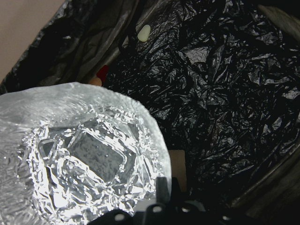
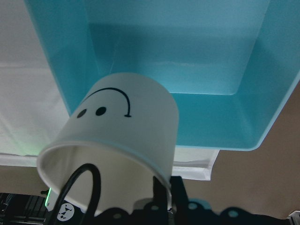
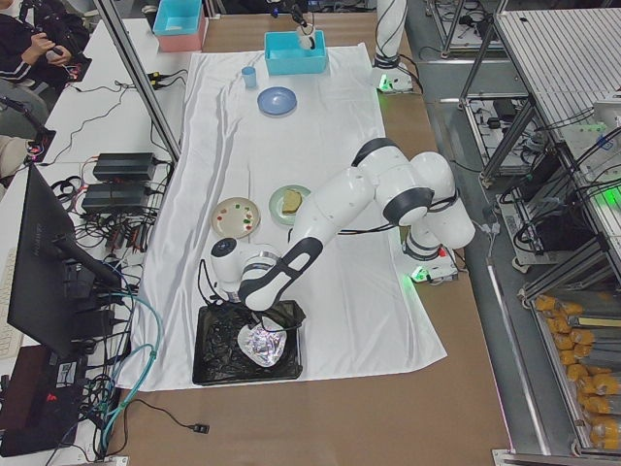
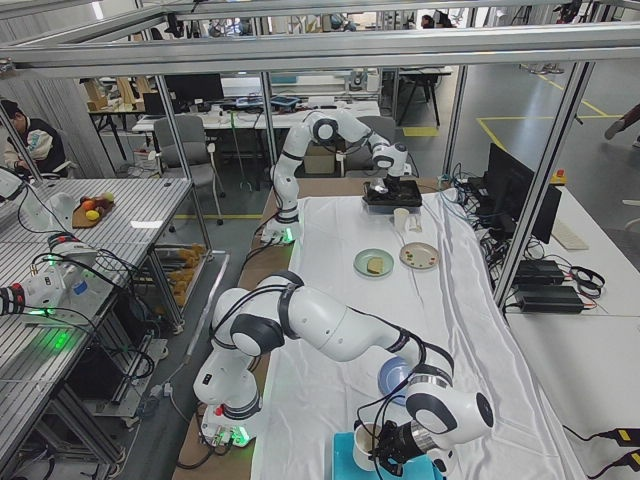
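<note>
My left gripper is shut on the rim of a foil-covered bowl (image 3: 261, 345), held over a black lined bin (image 3: 209, 359). Small pale and red bits (image 1: 143, 33) lie on the black liner, and a brown piece (image 1: 178, 166) is partly hidden behind the bowl. My right gripper is shut on the rim of a white paper cup with a drawn face (image 2: 126, 117), tilted over the light-blue basin (image 3: 296, 61).
A round plate with small bits (image 3: 235, 217), a green plate with a yellow square (image 3: 289, 202), a blue plate (image 3: 277, 100) and a blue cup (image 3: 248, 77) stand on the white cloth. The cloth's centre is mostly clear.
</note>
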